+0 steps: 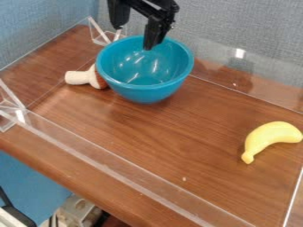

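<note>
My black gripper (136, 19) hangs at the top of the view, over the back of a blue bowl (143, 78), its two fingers pointing down and spread apart with nothing visible between them. The bowl stands on the wooden table (154, 151) toward the back, and nothing shows inside it. A white object (83, 77), rounded like a mushroom, lies just left of the bowl, partly behind it. A yellow banana (270, 137) lies at the right of the table.
Clear plastic edging runs along the table's sides, with white bracket shapes at the left and back left. Grey walls stand behind. The middle and front of the table are clear.
</note>
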